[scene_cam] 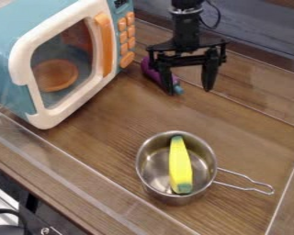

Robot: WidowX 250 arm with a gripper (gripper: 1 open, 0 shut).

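My black gripper [189,69] stands open near the back of the wooden counter, beside the toy microwave [58,69], with its fingers pointing down. A purple eggplant-like object [153,75] lies just behind and left of it, partly hidden by the gripper; I cannot tell whether they touch. A yellow vegetable with a green tip [180,165] rests inside a steel saucepan [150,161] at the front centre, whose handle points right.
The middle and right of the wooden counter are otherwise clear. A grey wall runs along the back, and dark items sit below the counter's edge at the lower left.
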